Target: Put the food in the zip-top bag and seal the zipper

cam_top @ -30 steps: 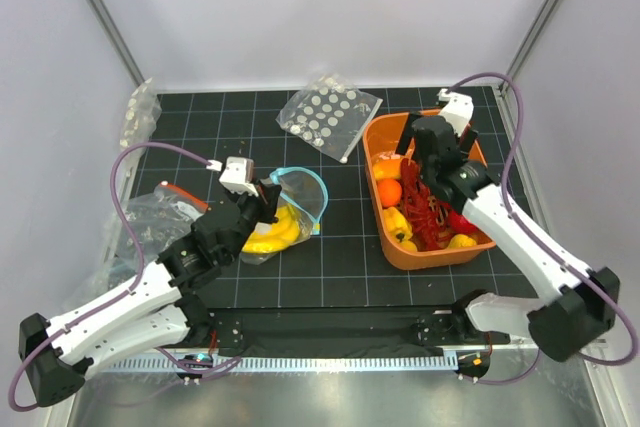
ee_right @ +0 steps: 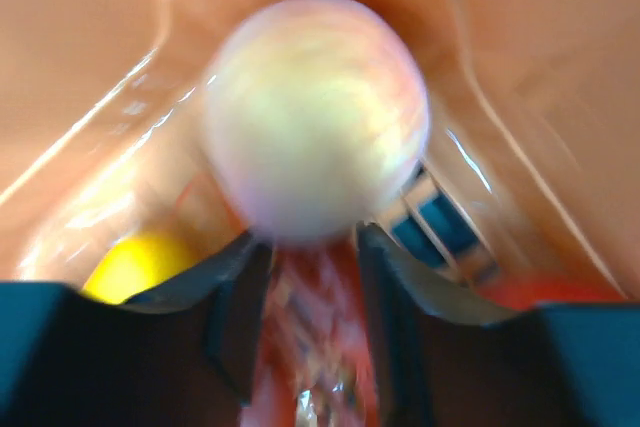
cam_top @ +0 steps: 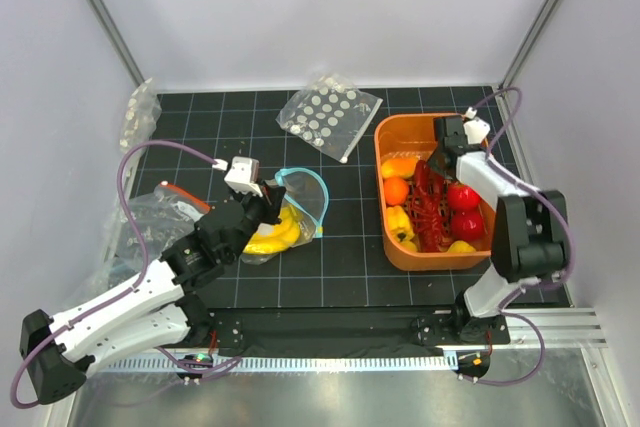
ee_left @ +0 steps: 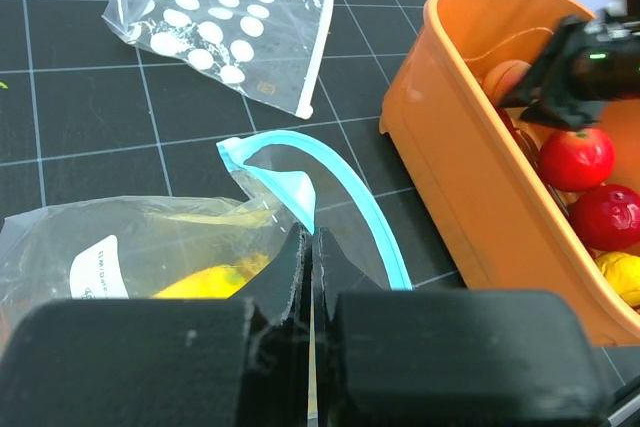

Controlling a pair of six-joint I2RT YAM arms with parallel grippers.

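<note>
My left gripper is shut over the mouth of a clear zip top bag (ee_left: 180, 247) with a light-blue zipper rim (ee_left: 370, 217) and yellow food (cam_top: 272, 240) inside; any bag film between the fingers is unclear. My right gripper (cam_top: 445, 152) is down inside the orange bin (cam_top: 395, 258), just short of a pale round item (ee_right: 315, 112) in the blurred right wrist view; its fingers are partly apart. The bin also holds red tomatoes (cam_top: 466, 225), an orange (cam_top: 395, 191), yellow peppers (cam_top: 398, 222) and red items (cam_top: 430, 207).
A dotted clear bag (cam_top: 325, 117) lies at the back middle. More crumpled plastic (cam_top: 150, 237) lies at the left. Bare dark tiles (cam_top: 350, 267) show between the open bag and the bin.
My right gripper has moved rightward in the bin, with its arm shifting back, and the bin has shifted slightly right. The left arm has barely moved.
</note>
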